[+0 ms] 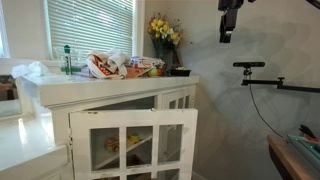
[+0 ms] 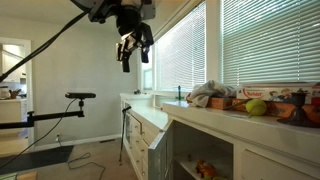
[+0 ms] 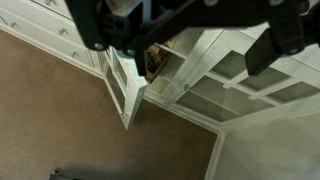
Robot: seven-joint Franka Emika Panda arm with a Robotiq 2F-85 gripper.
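Note:
My gripper (image 2: 136, 64) hangs high in the air, its two fingers apart and nothing visible between them. Only part of it enters the top of exterior view 1. Below it in the wrist view, dark fingers (image 3: 265, 57) frame a white cabinet. The cabinet's glass-paned door (image 1: 133, 140) stands swung open. Inside, orange and yellow things (image 1: 112, 144) rest on a shelf; their kind is unclear. The gripper is well clear of the door and the countertop (image 1: 100, 92).
Cloth or bags (image 1: 108, 66), a green bottle (image 1: 67, 60), a green round fruit (image 2: 257, 106) and a box (image 2: 272, 91) occupy the countertop. Yellow flowers (image 1: 163, 32) stand in the corner. A camera on a black arm (image 1: 262, 82) juts out at right. Brown floor lies open before the cabinet.

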